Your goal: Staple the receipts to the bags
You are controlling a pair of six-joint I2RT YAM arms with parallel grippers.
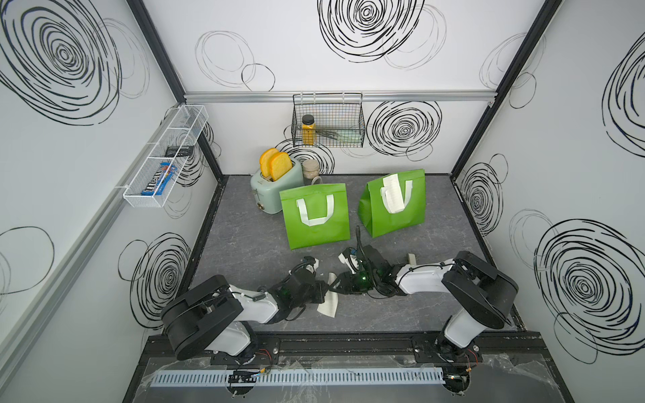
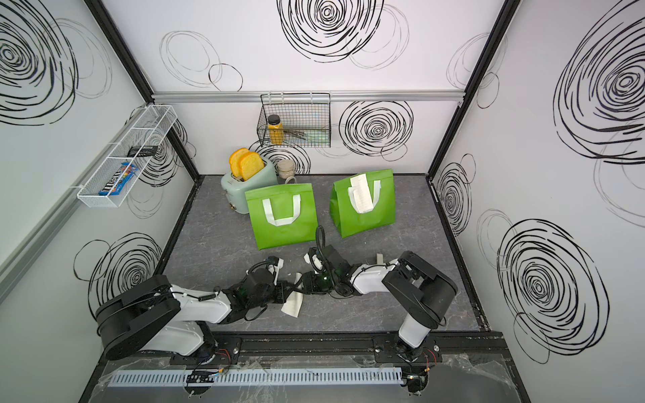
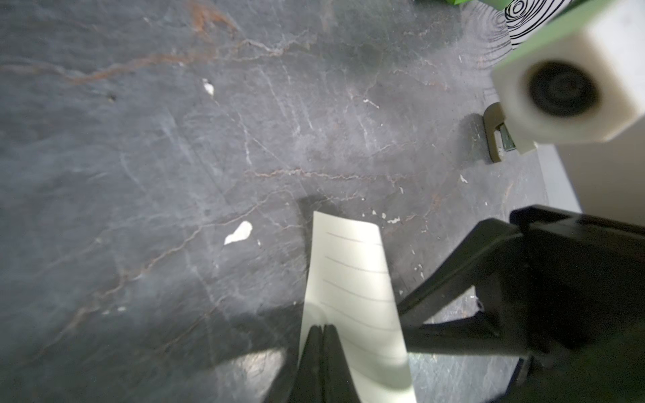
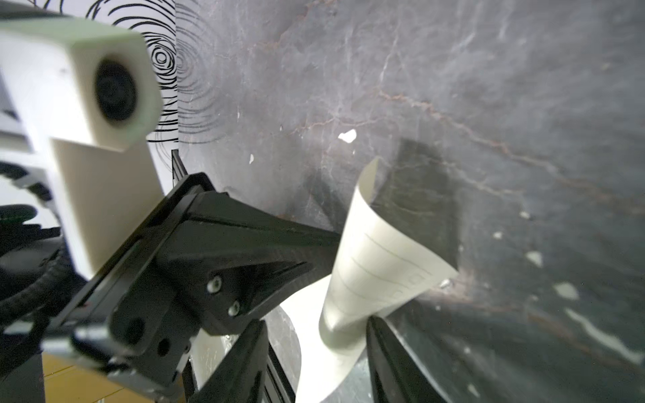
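Note:
A lined white receipt (image 1: 328,307) rests at the front middle of the table, between my two grippers, curled up in the right wrist view. My left gripper is shut at that receipt; whether paper is between its fingertips is unclear. My right gripper is part open, fingers either side of the lower part of the curled paper (image 4: 376,262). Behind stand two green bags, the left bag (image 1: 315,228) with no receipt visible, the right bag (image 1: 396,218) with a white receipt (image 1: 393,191) on its handle area. A stapler (image 3: 492,134) lies right of my grippers.
A mint toaster (image 1: 267,196) with bread stands at the back left, a beige object (image 1: 310,168) beside it. A wire basket (image 1: 336,127) hangs on the back wall, a white rack (image 1: 149,191) on the left wall. The table's left part is otherwise clear.

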